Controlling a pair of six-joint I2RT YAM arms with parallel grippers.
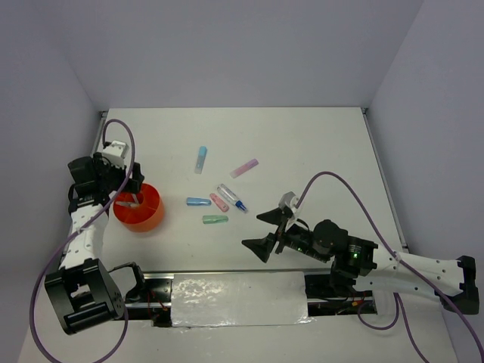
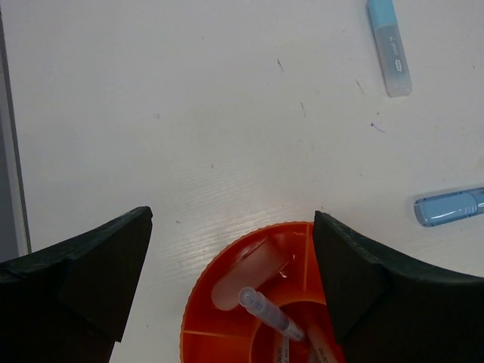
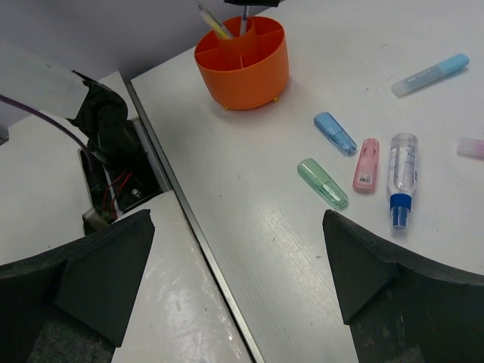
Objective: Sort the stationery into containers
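My left gripper (image 1: 132,172) stands open just above the orange divided holder (image 1: 144,218), which has pens and a pink translucent item (image 2: 249,272) inside. My open right gripper (image 1: 263,231) is at the front right. Loose on the table lie a light blue pen (image 1: 200,159), a pink-purple item (image 1: 244,168), a blue item (image 1: 198,201), a pink item (image 1: 218,201), a clear bottle-like item with blue end (image 1: 231,197) and a green item (image 1: 215,218).
The white table (image 1: 318,151) is clear on the right and back. Walls bound it on three sides, and a rail runs along the front edge.
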